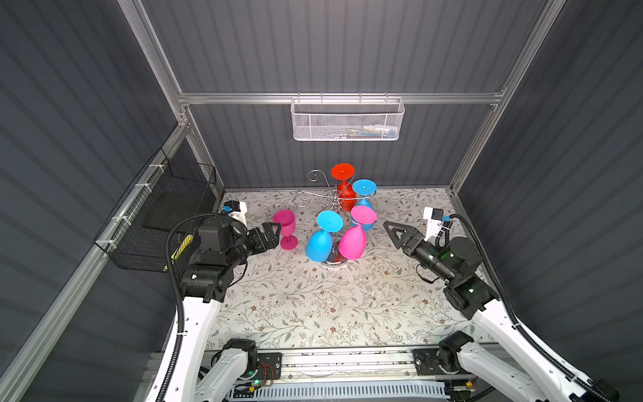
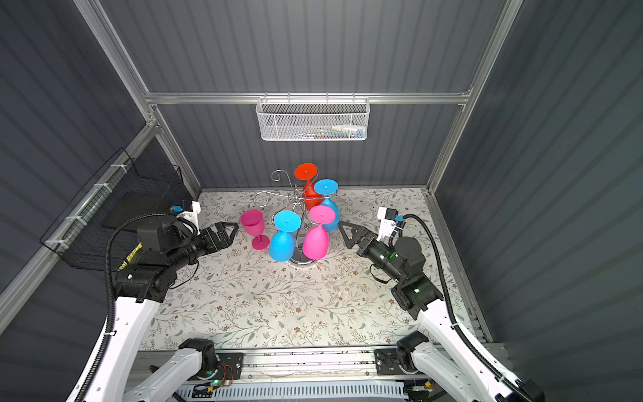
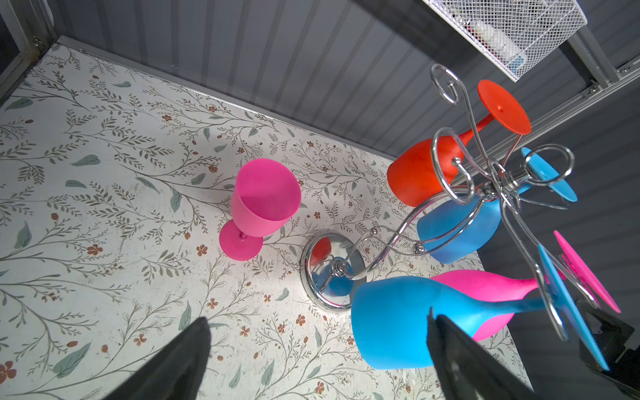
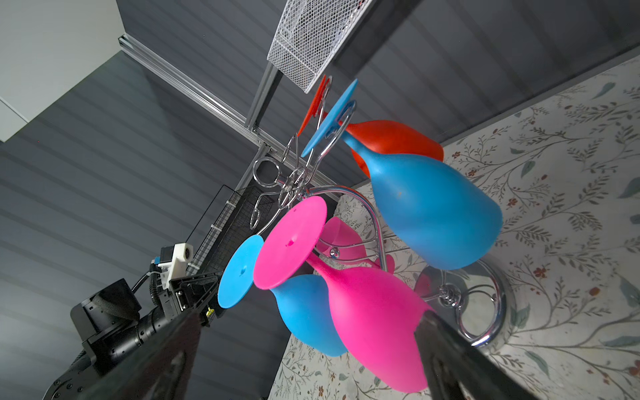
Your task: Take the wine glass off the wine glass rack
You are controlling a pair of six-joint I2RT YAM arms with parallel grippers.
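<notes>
A chrome rack (image 3: 331, 300) carries four inverted wine glasses: red (image 1: 347, 194) and blue (image 4: 433, 206) behind, blue (image 1: 318, 248) and pink (image 1: 353, 244) in front. A pink glass (image 3: 266, 196) stands upright on the table left of the rack. My left gripper (image 1: 271, 234) is open and empty, left of the rack near that upright glass. My right gripper (image 1: 391, 234) is open and empty, right of the front pink glass, whose bowl shows between its blurred fingers in the right wrist view, apart from them.
A white mesh basket (image 1: 346, 120) hangs on the back wall; a black wire basket (image 1: 134, 248) is on the left wall. The floral table (image 1: 328, 308) is clear in front of the rack and at the right.
</notes>
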